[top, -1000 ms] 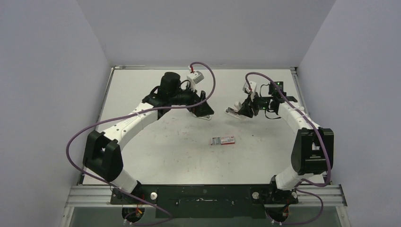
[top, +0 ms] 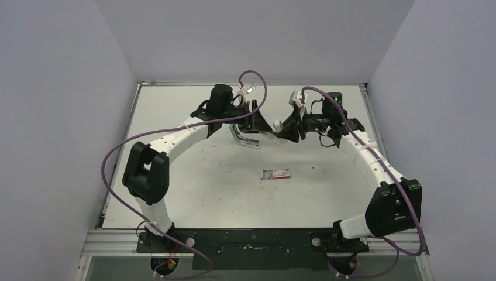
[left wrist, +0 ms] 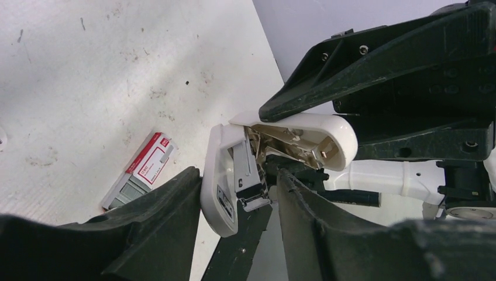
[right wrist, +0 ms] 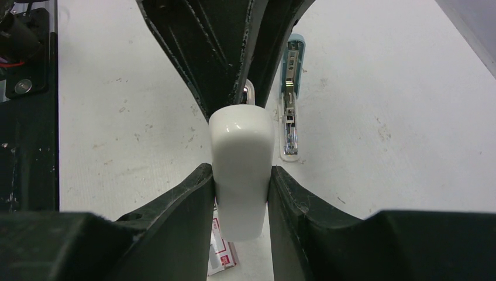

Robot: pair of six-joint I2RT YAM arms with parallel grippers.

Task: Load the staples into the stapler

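Observation:
A white stapler [left wrist: 219, 193] hangs above the table between my grippers, its silver mechanism exposed in the left wrist view. My right gripper has its fingers on the white body, seen end-on in the right wrist view. My left gripper is at the stapler, fingertips either side of its lower part; whether they grip it I cannot tell. On the table lies a red-and-white staple box [top: 275, 174] with grey staples showing at one end.
A second stapler, pale blue and white [right wrist: 289, 129], lies open on the table beneath the left gripper. The table [top: 175, 193] is otherwise mostly bare.
The right gripper has moved left with the white stapler, raising it, and the left gripper has shifted up in the top view to meet it. The staple box is unmoved.

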